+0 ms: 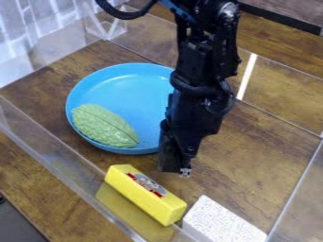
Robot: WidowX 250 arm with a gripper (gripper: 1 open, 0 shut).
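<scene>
The black gripper (178, 163) hangs low over the wooden table, just right of a blue plate (108, 85) and behind a yellow box (143, 194). Its lower end is dark and I see nothing held in it; it looks shut. On the plate's near left part lies a pale green leaf-shaped object (104, 126).
A white speckled block (225, 224) lies at the front right. A clear plastic edge runs along the left and front. The wooden table (271, 151) is otherwise bare to the right, and a white cloth or plastic lies at the back left.
</scene>
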